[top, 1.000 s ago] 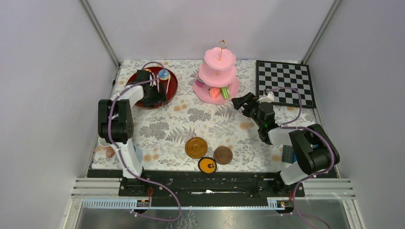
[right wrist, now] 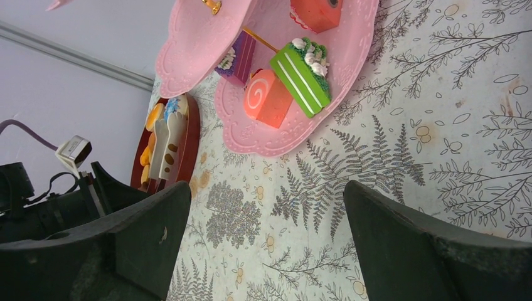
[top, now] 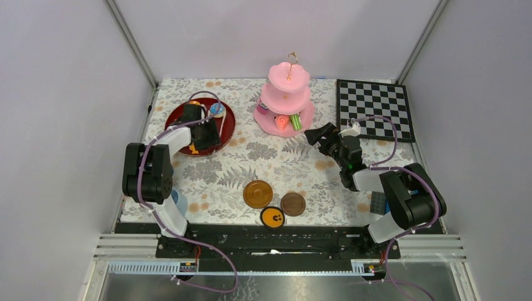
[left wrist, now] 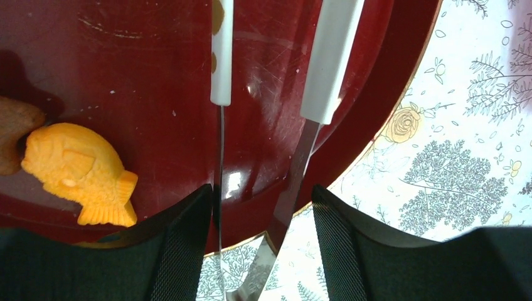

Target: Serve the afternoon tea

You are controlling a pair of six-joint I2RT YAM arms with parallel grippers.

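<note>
The left gripper stands part open over the near part of the dark red tray (top: 229, 119). Between its fingers are metal tongs (left wrist: 290, 194) with white ends. One tong arm runs close along the left finger; a gap shows between the other arm and the right finger. A fish-shaped orange snack (left wrist: 81, 169) and a brown piece (left wrist: 15, 132) lie in the tray to the left. Over the table, right of the pink three-tier stand (top: 285, 99), my right gripper is open and empty. Cakes, including a green one (right wrist: 301, 75), sit on the stand's bottom tier.
A checkered board (top: 375, 110) lies at the back right. Near the front edge are a gold-brown disc (top: 257, 194), a brown disc (top: 293, 204) and a yellow-faced round piece (top: 272, 217). Table between tray and right arm is mostly bare.
The red tray has shifted toward the front edge and slightly right compared with a second ago, along with the left gripper. An orange snack now shows beside that gripper. The right arm looks nearly still.
</note>
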